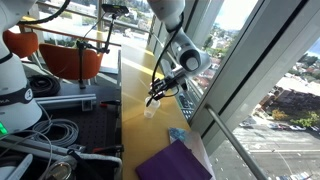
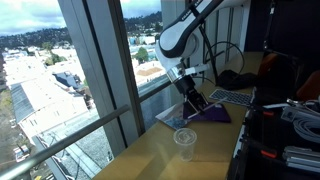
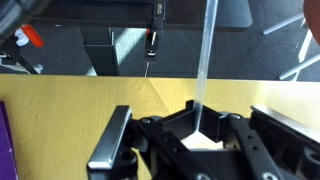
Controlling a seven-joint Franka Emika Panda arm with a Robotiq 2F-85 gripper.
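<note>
A clear plastic cup stands upright on the yellowish table, and the same cup shows faintly in the first exterior view. My gripper is tilted, with its fingertips close by the cup's top; whether they touch it I cannot tell. In the wrist view a thin whitish rod, like a straw, runs from the top edge down to the dark fingers. It is unclear whether the shut fingers hold it. The second exterior view shows the tilted gripper above the table, beyond the cup.
A purple folder lies at the near end of the table, with a small bluish item beside it. Tall windows border one side. A keyboard and cables lie on the other side. Bare table shows beside the cup.
</note>
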